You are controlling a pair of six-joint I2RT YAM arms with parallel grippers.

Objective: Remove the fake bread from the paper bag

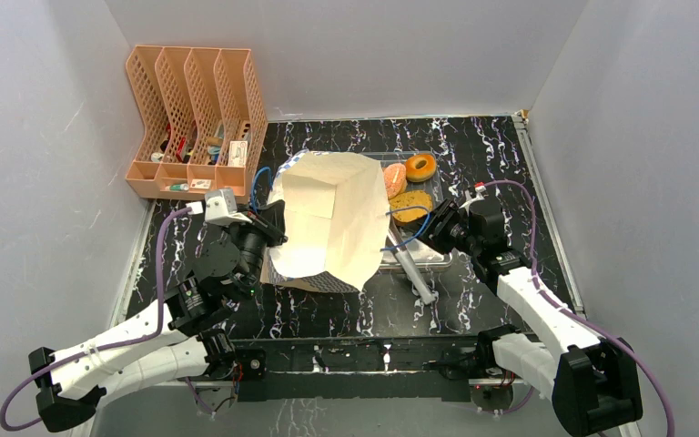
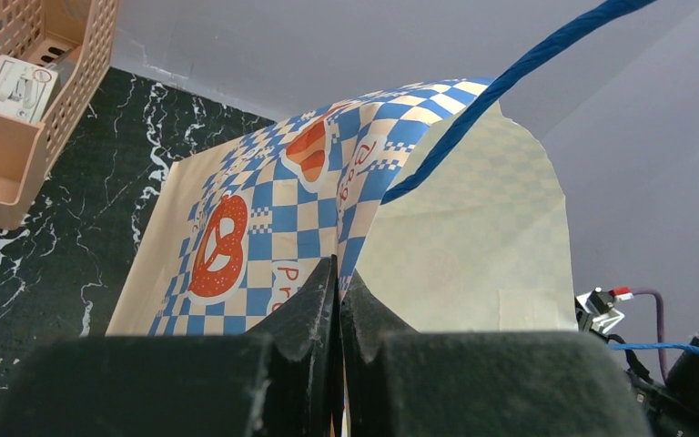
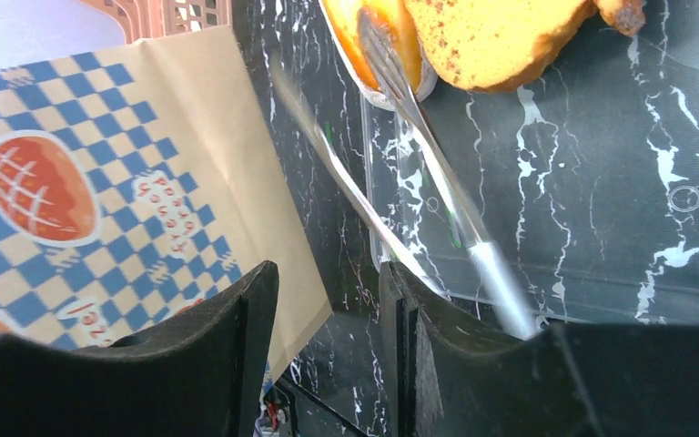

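Note:
The paper bag (image 1: 328, 218) stands upright with its mouth facing up; no bread shows inside it from the top. In the left wrist view, my left gripper is shut on the edge of the bag's blue-checked wall. Right of the bag, my right gripper (image 1: 430, 235) is open over the tray's right side. Metal tongs (image 3: 441, 177) lie below and beyond its spread fingers, blurred, with nothing gripped. Fake breads rest in the clear tray: a bagel (image 1: 420, 167), a pink-topped piece (image 1: 395, 178) and a yellow-brown slice (image 1: 410, 208).
The clear tray (image 1: 448, 262) sits close against the bag's right side, and a blue bag handle (image 1: 425, 227) loops out near my right gripper. An orange divided rack (image 1: 196, 127) stands at the back left. Open counter (image 1: 487, 309) lies at the front right.

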